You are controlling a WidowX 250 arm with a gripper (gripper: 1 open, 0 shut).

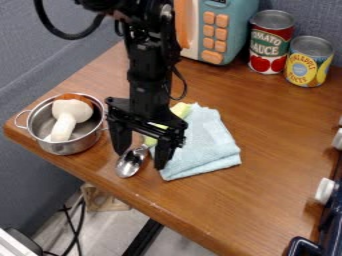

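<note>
My black gripper (142,141) is low over the table, fingers pointing down around a metal spoon (130,165) whose bowl lies toward the table's front edge; whether the fingers hold it is unclear. Behind the fingers a pale yellow-green item (181,110), partly hidden, rests by a folded light-blue cloth (203,151). To the left, a steel pot (74,143) contains a white object (63,122) and something brown.
A wooden table (241,200) has free room at the right and front. A teal toy appliance (214,25), a tomato can (270,42) and a yellow can (309,61) stand at the back. Dark equipment with white knobs (325,191) borders the right edge.
</note>
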